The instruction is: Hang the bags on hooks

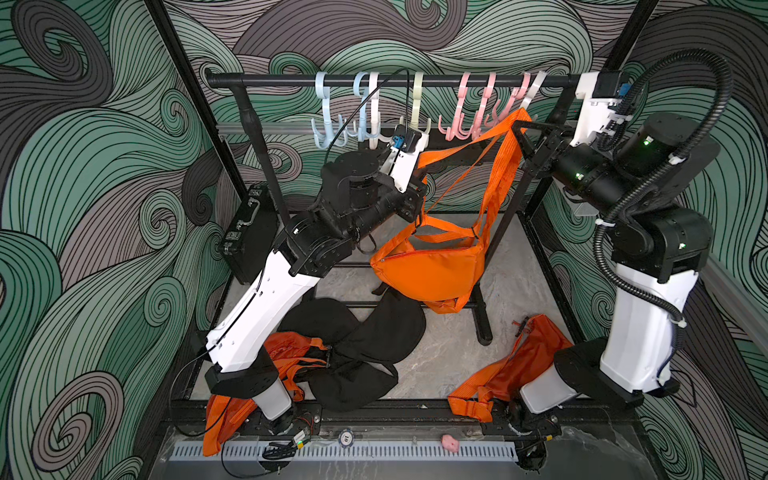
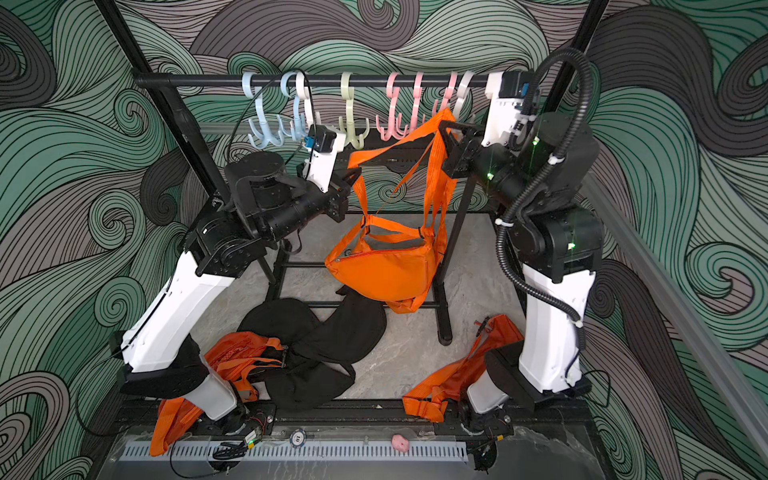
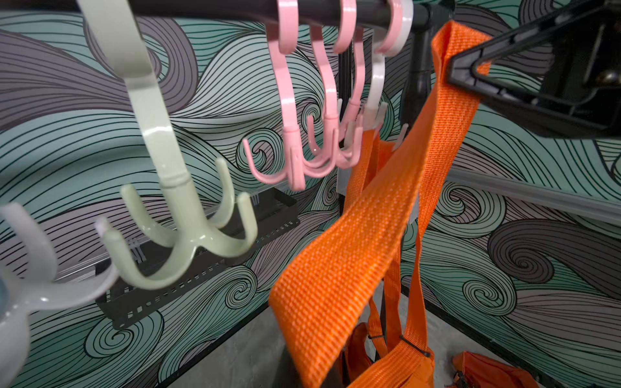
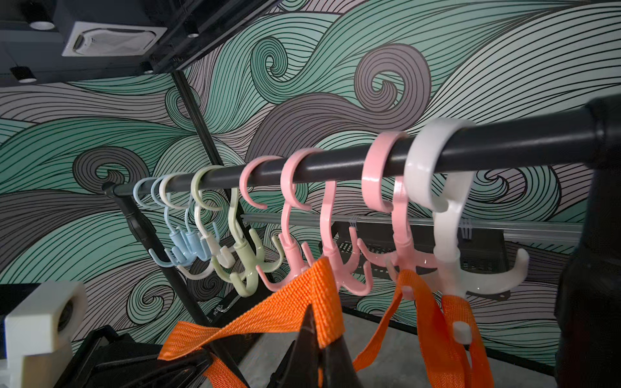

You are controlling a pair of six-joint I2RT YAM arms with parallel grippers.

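Note:
An orange bag [image 1: 428,272] hangs in mid-air below the rail. My right gripper [image 1: 524,136] is shut on its strap [image 4: 323,297], holding a loop up near the pink hooks [image 4: 336,258] and the white hook [image 4: 446,239] at the rail's right end. My left gripper [image 2: 345,180] is shut at a lower stretch of strap, left of the right one; its fingertips are out of the left wrist view. Another orange strap [image 4: 427,323] hangs from the right-end hooks.
The rail [image 1: 288,80] also carries blue, white and green hooks. More orange bags [image 1: 532,360] and black cloth [image 1: 360,344] lie on the floor below.

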